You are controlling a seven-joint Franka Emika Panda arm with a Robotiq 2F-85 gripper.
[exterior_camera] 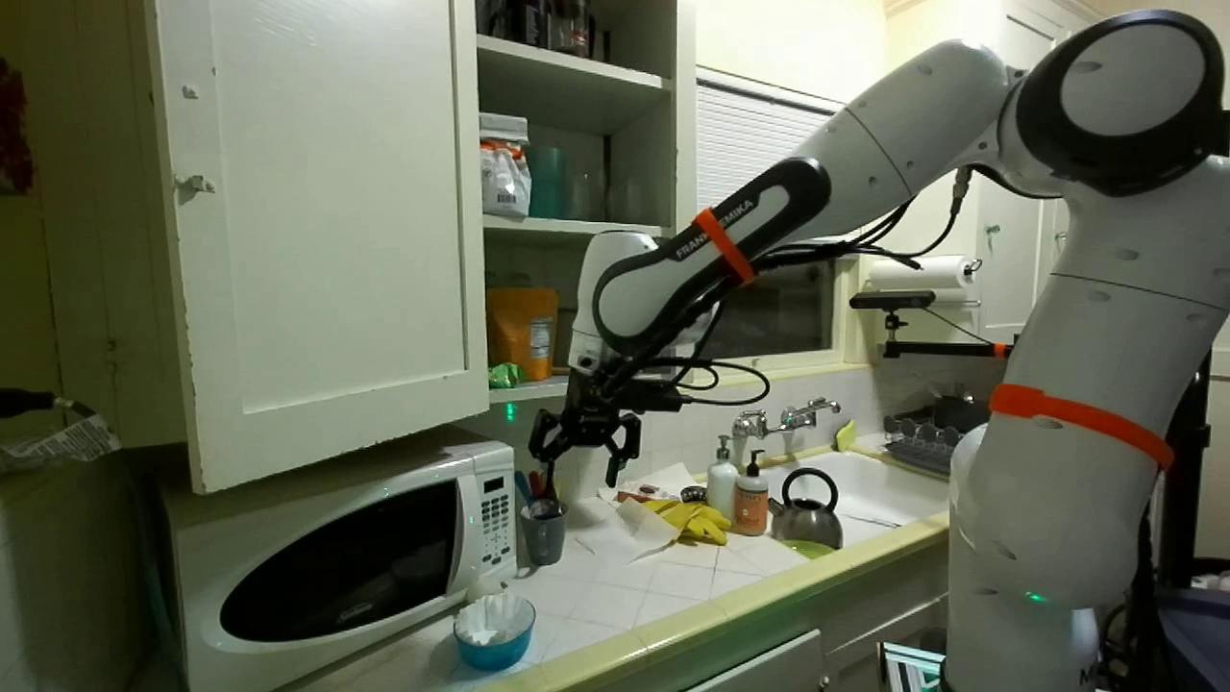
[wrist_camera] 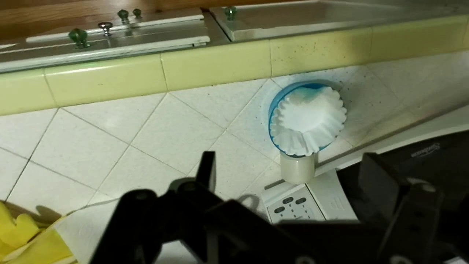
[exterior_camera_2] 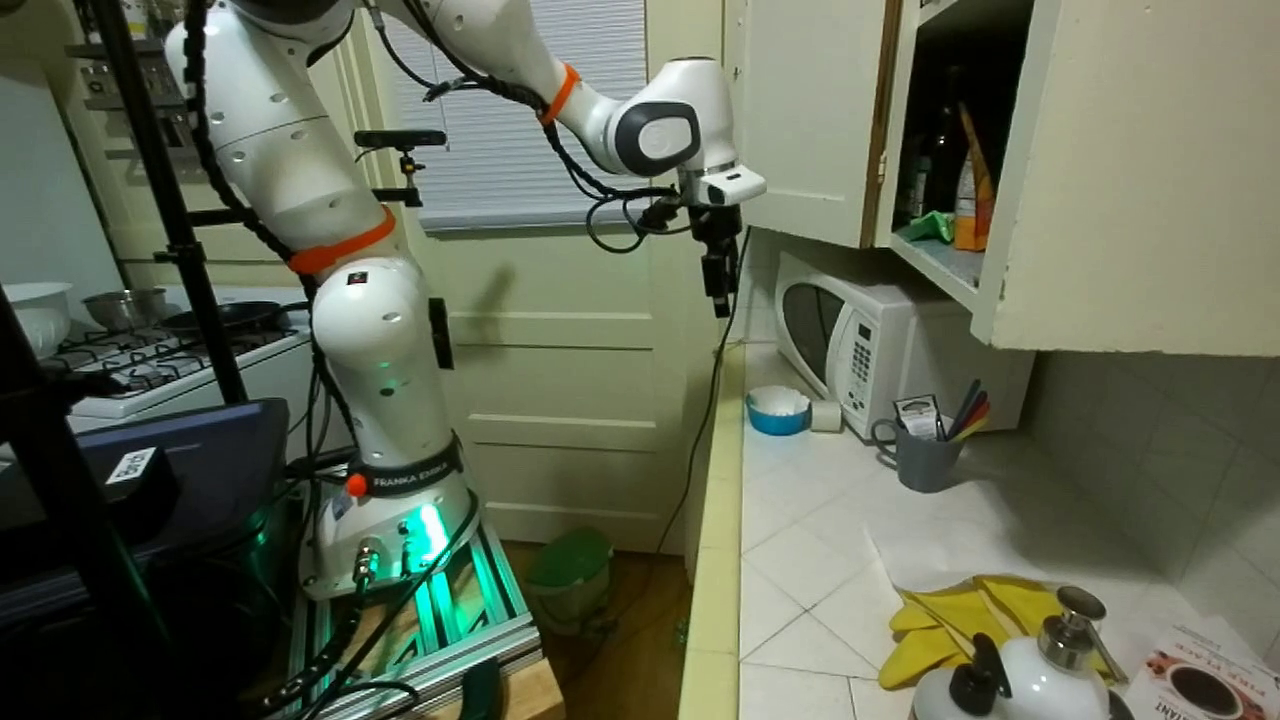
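Note:
My gripper point(exterior_camera: 584, 452) hangs above the counter near the microwave, its fingers spread apart with nothing between them. In the wrist view the two fingers point(wrist_camera: 206, 171) stand wide apart at the bottom of the picture. Beyond them a blue bowl point(wrist_camera: 273, 112) sits on the white tiles, lined with white paper coffee filters point(wrist_camera: 307, 118). Touching or very close to the bowl is a small pale cylinder point(wrist_camera: 297, 168). A grey mug point(exterior_camera: 543, 532) holding pens and other thin items stands beside the microwave point(exterior_camera: 484, 542).
Yellow gloves point(exterior_camera: 695, 521), two pump bottles point(exterior_camera: 751, 502) and a kettle point(exterior_camera: 807, 525) stand by the sink point(exterior_camera: 894, 490). An open cabinet door point(exterior_camera: 334, 219) hangs over the microwave. The counter's front middle point(exterior_camera_2: 792, 540) is bare.

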